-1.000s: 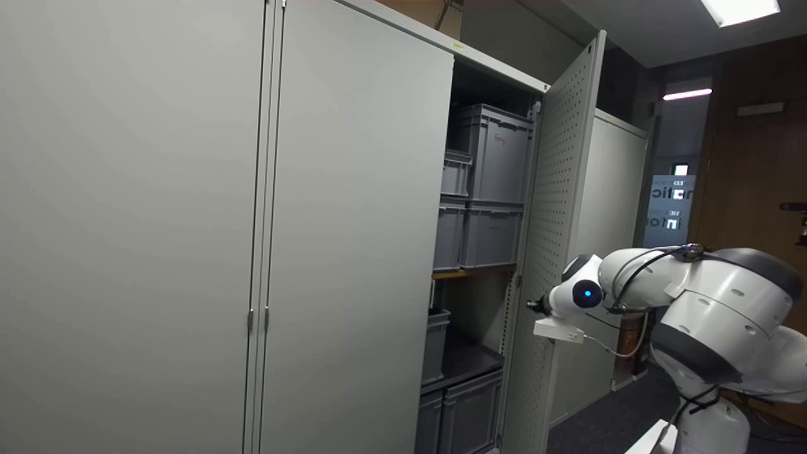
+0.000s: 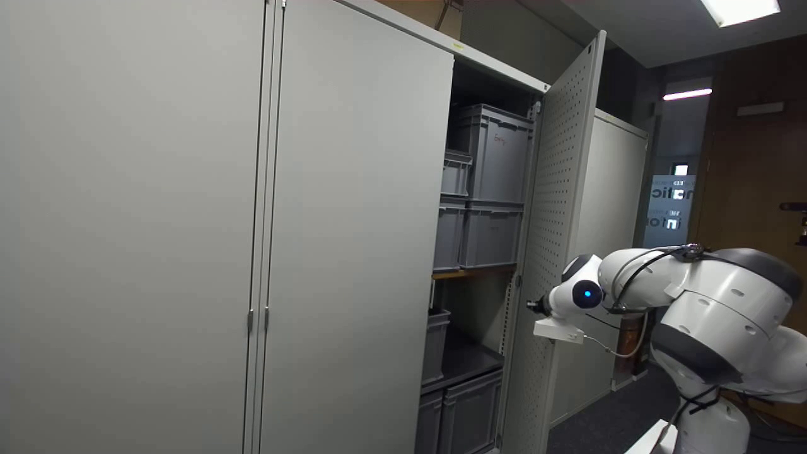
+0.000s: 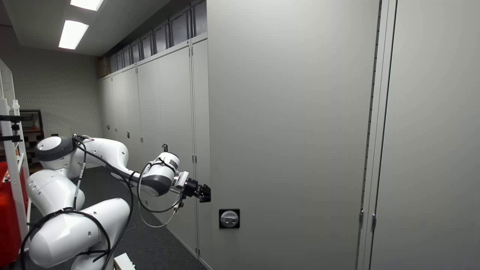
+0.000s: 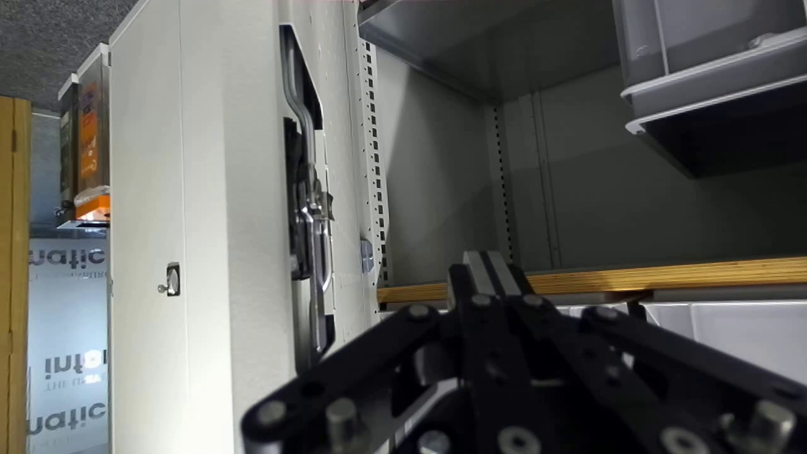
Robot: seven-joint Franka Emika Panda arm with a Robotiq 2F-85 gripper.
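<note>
My gripper is shut, its fingertips together with nothing showing between them. The perforated cabinet door [image 2: 563,151] stands swung out from the tall grey cabinet. In exterior view 1 the gripper's tip [image 2: 534,306] appears in front of that door's inner face. The wrist view has the door's edge and inner latch mechanism [image 4: 308,204] left of the fingers, apart from them. Exterior view 2 catches the dark gripper [image 3: 207,193] at the door's free edge, left of a round lock handle [image 3: 229,218]. Whether it touches the door there, I cannot tell.
Grey crates [image 2: 495,155] fill the upper shelves inside the cabinet. A wood-edged shelf [image 2: 476,272] runs beneath them. The neighbouring left door [image 2: 355,227] is closed. More closed cabinets [image 3: 164,103] line the wall, with dark carpet [image 3: 157,249] in front of them.
</note>
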